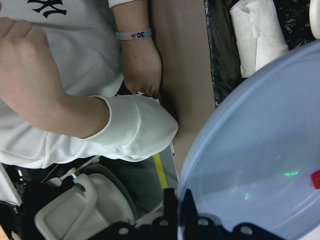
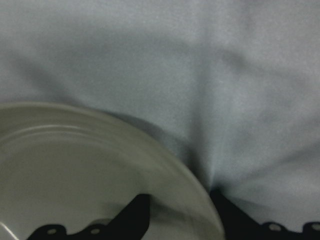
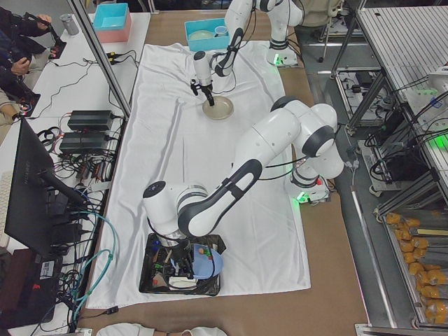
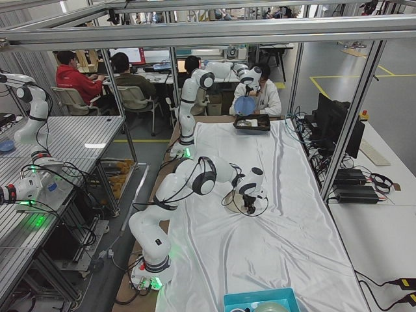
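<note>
A translucent blue bowl [image 1: 260, 140] with a small red piece [image 1: 315, 180] in it fills the right of the left wrist view. My left gripper grips its rim, above the black crate [image 3: 147, 280]. A beige plate [image 2: 75, 175] lies on the white cloth [image 2: 240, 75]. My right gripper is at the plate's edge, with one finger over the plate and the other outside the rim; whether it has closed on it is unclear.
A white wrapped bundle [image 1: 257, 35] lies in the crate. A person sits right behind it. A teal bin [image 4: 237, 299] stands at the opposite end. The cloth between is clear except for the plate.
</note>
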